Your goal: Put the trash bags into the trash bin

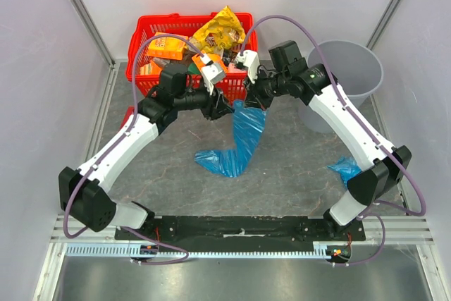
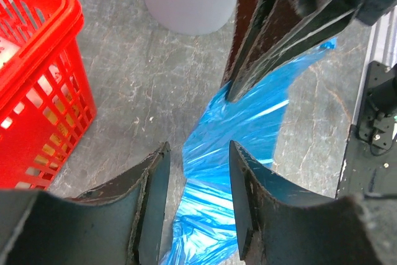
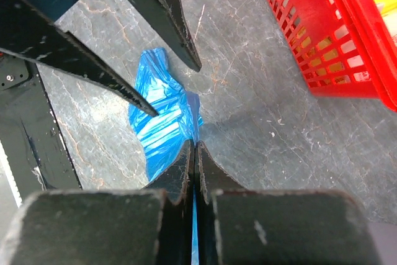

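Note:
A long blue trash bag [image 1: 246,135] hangs from my right gripper [image 1: 251,103], its lower end bending left on the floor. In the right wrist view, the fingers [image 3: 186,169] of that gripper are shut with the bag's thin, gathered edge between them. Just left of the bag's top, my left gripper [image 1: 229,108] is open and holds nothing. The left wrist view has the bag [image 2: 239,131] beyond and below its parted fingers [image 2: 158,184]. A second blue bag [image 1: 345,168] lies on the right side of the floor, beside the grey trash bin [image 1: 323,119].
Behind both grippers stands a red basket [image 1: 134,51] full of packages, close to my left gripper. A small red object [image 1: 127,117] sits partly behind the left arm. Bare floor [image 1: 299,174] lies around the hanging bag.

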